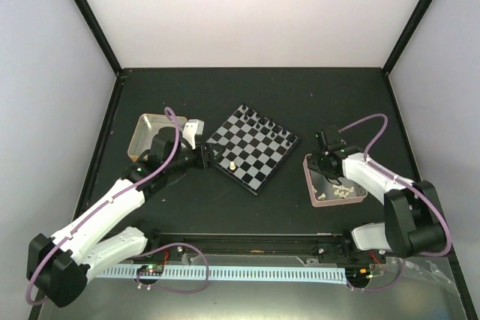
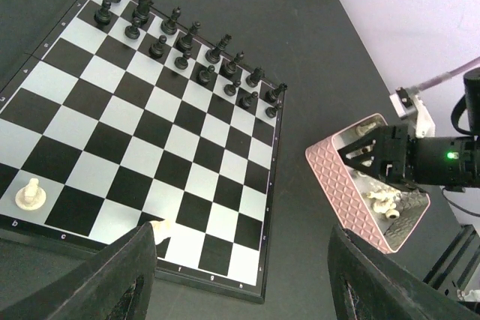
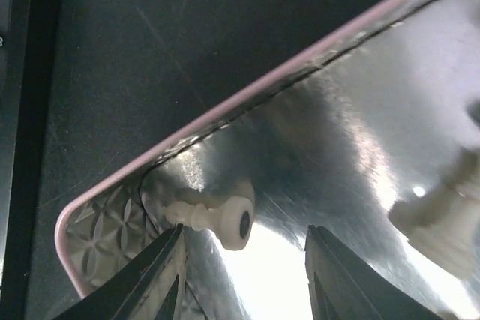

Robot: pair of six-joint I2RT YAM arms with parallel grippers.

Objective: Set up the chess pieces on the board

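The chessboard has dark pieces along its far side; a white piece stands on the near-left side, and another pale piece shows on the near squares. My left gripper is open above the board, nothing visible between its fingers. My right gripper is open over the pink-rimmed box, just short of a white piece lying on its side; a larger pale piece lies to the right.
A second pale container sits at the far left, partly behind the left arm. Bare dark table surrounds the board, especially behind it and in front.
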